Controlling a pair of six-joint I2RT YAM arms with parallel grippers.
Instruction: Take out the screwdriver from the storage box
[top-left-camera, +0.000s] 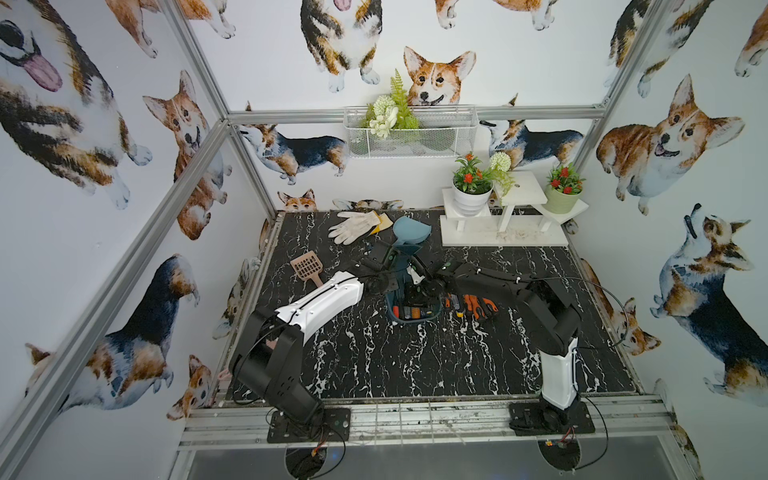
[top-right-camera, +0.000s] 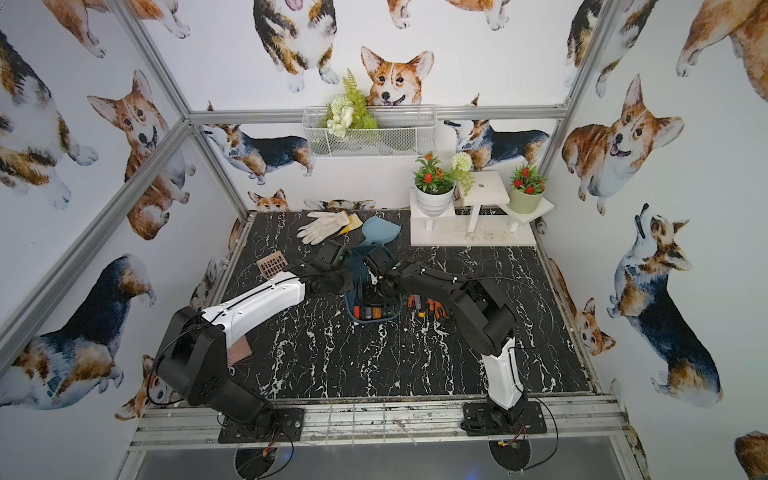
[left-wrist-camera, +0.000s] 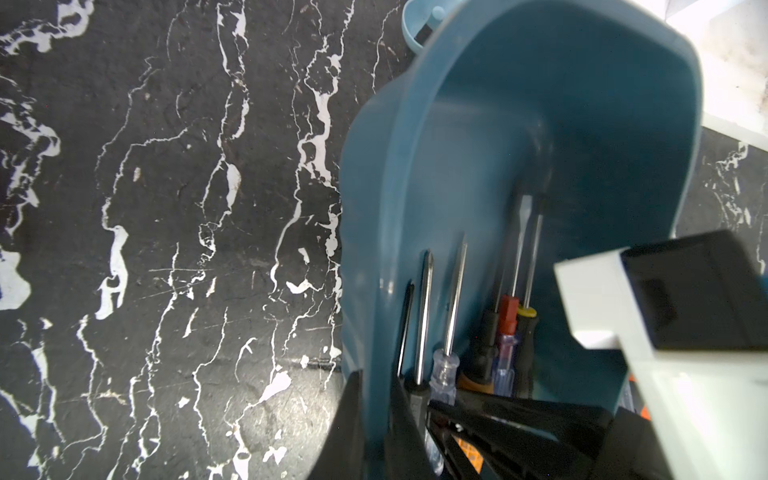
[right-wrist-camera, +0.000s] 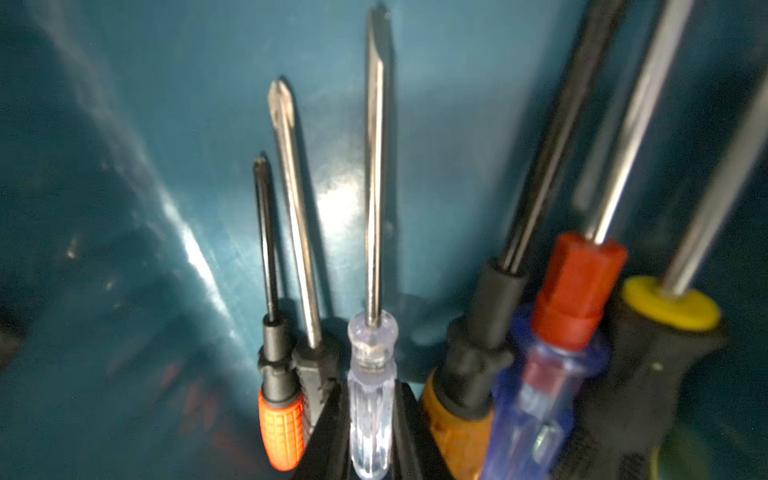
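The blue storage box (left-wrist-camera: 488, 152) stands with several screwdrivers lying side by side inside. My left gripper is shut on the box's side wall, one finger on each face of the rim. Inside the box, my right gripper is shut on the clear-handled screwdriver (right-wrist-camera: 372, 352), a finger on either side of its handle. Left of it in the right wrist view are an orange-handled screwdriver (right-wrist-camera: 281, 428) and a black-handled one (right-wrist-camera: 316, 372). On its right lie an amber-handled (right-wrist-camera: 460, 424), a blue-and-red (right-wrist-camera: 532, 408) and a black-and-yellow screwdriver (right-wrist-camera: 636, 384).
Orange-handled tools (top-left-camera: 478, 306) lie just right of the box. A light blue object (top-left-camera: 412, 230), gloves (top-left-camera: 356, 227) and a slotted scoop (top-left-camera: 306, 266) are behind and left; a white plant stand (top-left-camera: 504, 232) is back right. The table's front is bare except for a pink object at the left, partly hidden by my left arm.
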